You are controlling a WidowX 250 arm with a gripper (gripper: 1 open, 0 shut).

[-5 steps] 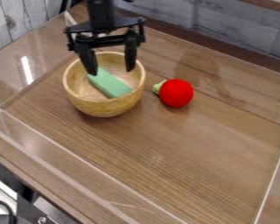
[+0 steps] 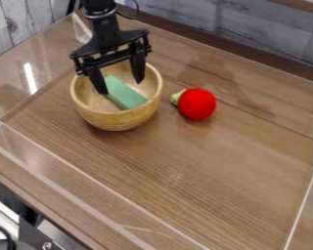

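My black gripper (image 2: pixel 114 61) hangs over a yellow bowl (image 2: pixel 116 121) at the upper left of the camera view, open, its fingers reaching down into the bowl's space. A green oblong block (image 2: pixel 124 96) lies in the bowl, below and between the fingers; whether they touch it is unclear.
A red tomato-like object (image 2: pixel 199 104) with a pale green part at its left lies just right of the bowl. The wooden table (image 2: pixel 199 186) is clear at the front and right. A grey wall borders the back.
The gripper has moved to the left and turned above the bowl. The bowl, green block and red object look still.
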